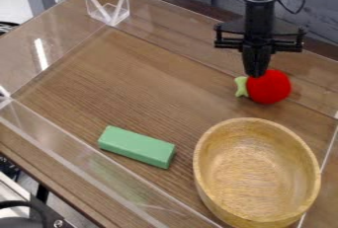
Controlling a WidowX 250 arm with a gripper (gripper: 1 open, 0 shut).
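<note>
The black gripper (259, 44) hangs over the upper right of the table, just above a round red object with a green leafy top (270, 87), like a toy strawberry or radish. Whether its fingers are open or shut is hard to tell. A green block (136, 146) lies at the lower middle. A large yellow bowl (255, 173) sits at the lower right.
A clear wire or plastic holder (109, 5) stands at the back left. The left and middle of the wooden table (106, 84) are otherwise clear. Dark cables lie at the lower left corner.
</note>
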